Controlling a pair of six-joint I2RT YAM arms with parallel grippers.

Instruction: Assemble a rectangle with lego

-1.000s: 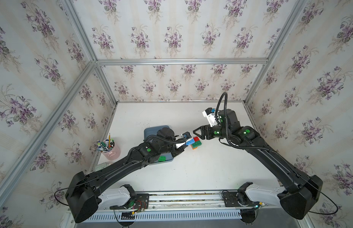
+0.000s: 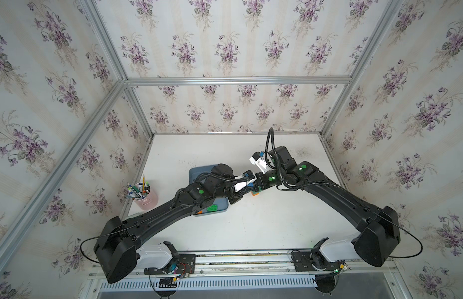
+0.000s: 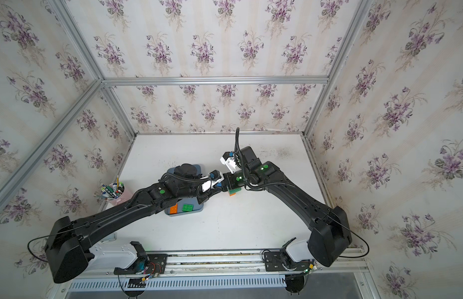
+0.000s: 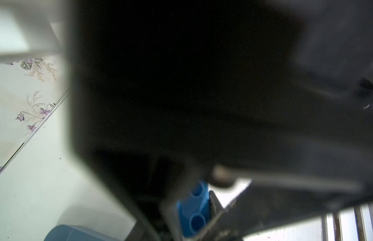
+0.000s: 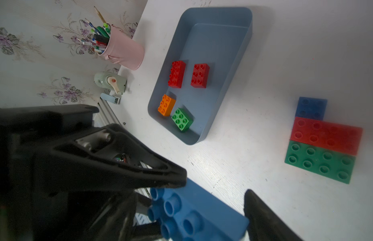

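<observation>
A blue brick [image 5: 210, 208] with studs hangs above the table, my left gripper [image 2: 243, 186] shut on its end. In the left wrist view that blue brick [image 4: 193, 214] shows partly, between dark fingers. My right gripper is open, its two fingertips on either side of the brick; a gap shows by the right one. On the table, right of the tray, green [image 5: 318, 161], red [image 5: 326, 135] and small blue [image 5: 310, 107] bricks lie against one another. An orange piece [image 3: 232, 193] peeks out by the green one in the top views.
A blue-grey tray [image 5: 222, 92] holds two red bricks [image 5: 200, 75], an orange brick [image 5: 166, 105] and a green brick [image 5: 182, 119]. Beyond it stands a pink pen cup [image 5: 124, 50]. The arms meet closely; the table's right side is free.
My right gripper has moved left and slightly down, from apart to around the blue brick held by my left gripper. The left arm has shifted only a little to the right.
</observation>
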